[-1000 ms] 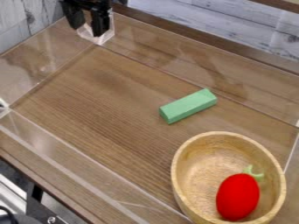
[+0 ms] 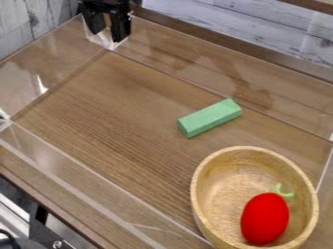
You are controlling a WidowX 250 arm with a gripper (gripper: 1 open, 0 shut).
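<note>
My gripper [image 2: 107, 27] is at the top left of the camera view, a dark shape with its fingers apart, over the back left of the wooden table. A green block [image 2: 209, 117] lies right of the middle. A light wooden bowl [image 2: 221, 185] at the bottom right holds a red object with a green stem [image 2: 266, 218], like a tomato or pepper.
The middle and left of the table [image 2: 111, 126] are clear. A pale plank wall [image 2: 274, 27] runs along the back. Dark cables show beyond the table's lower left edge.
The gripper has shifted slightly, staying at the back left. The block, bowl and red object have not moved.
</note>
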